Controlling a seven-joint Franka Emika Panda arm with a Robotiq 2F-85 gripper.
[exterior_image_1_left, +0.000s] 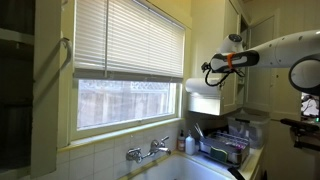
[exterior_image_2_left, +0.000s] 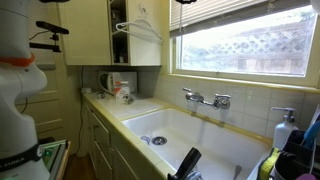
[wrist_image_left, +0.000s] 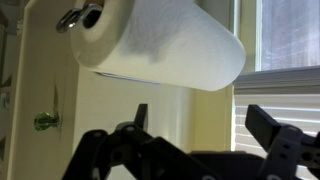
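Note:
A white paper towel roll (wrist_image_left: 175, 45) fills the top of the wrist view, with a metal holder end (wrist_image_left: 75, 18) at its left. It hangs level on the side of the wall cabinet in exterior view 1, where the roll (exterior_image_1_left: 202, 87) shows as a pale cylinder. My gripper is open, its dark fingers wide apart with nothing between them. From the right, the arm reaches in so that the gripper (exterior_image_1_left: 207, 72) stands close to the roll's upper side; whether they touch I cannot tell.
The window blind (exterior_image_1_left: 130, 38) is left of the roll, and an open cabinet door (exterior_image_1_left: 232, 55) is beside the arm. Below lie the white sink (exterior_image_2_left: 200, 140), a wall faucet (exterior_image_2_left: 208, 98) and a dish rack (exterior_image_1_left: 222, 148) with dishes.

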